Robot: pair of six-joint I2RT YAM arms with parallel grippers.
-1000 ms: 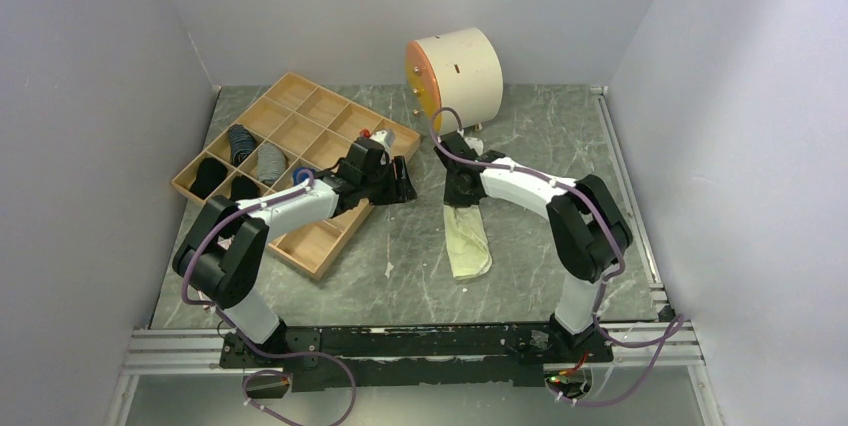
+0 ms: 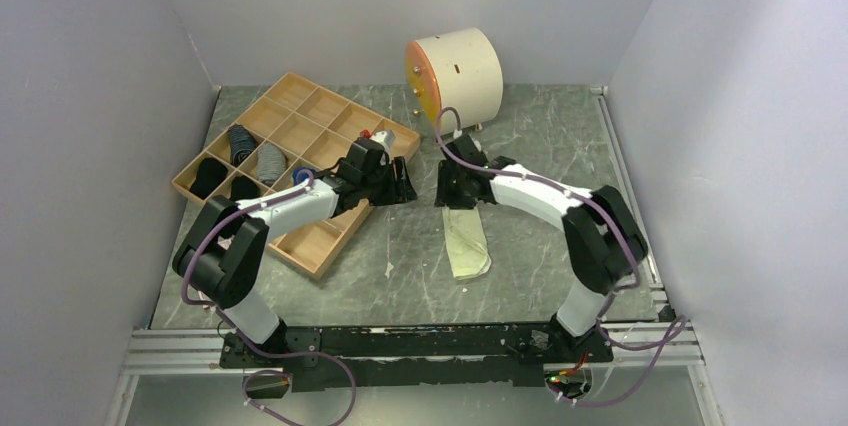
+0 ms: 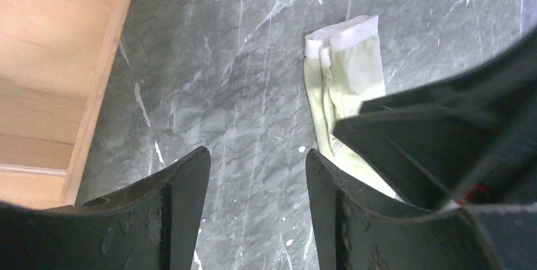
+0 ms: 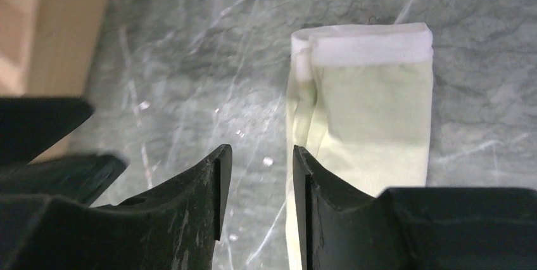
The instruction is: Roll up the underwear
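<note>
The pale yellow-green underwear [image 2: 466, 244] lies on the table as a narrow folded strip. In the left wrist view its white waistband [image 3: 354, 32] is at the far end, with loose folds along the left edge. My right gripper is open, empty, and hovers by the left edge of the underwear [image 4: 373, 108] near its upper part. From above, the right arm hides the far end of the cloth. To the left of the cloth, apart from it, my left gripper stands open over bare table, nothing between its fingers.
A wooden divided box [image 2: 318, 264] fills the left side, with several rolled dark and grey items in its compartments. At the back stands a cream drum-shaped cabinet [image 2: 470, 71] with an orange front. Bare table lies right of the underwear. The grippers are close together.
My right gripper has opened and shifted slightly left, and its arm's elbow has swung outward to the right. The left arm and the underwear look nearly unchanged.
</note>
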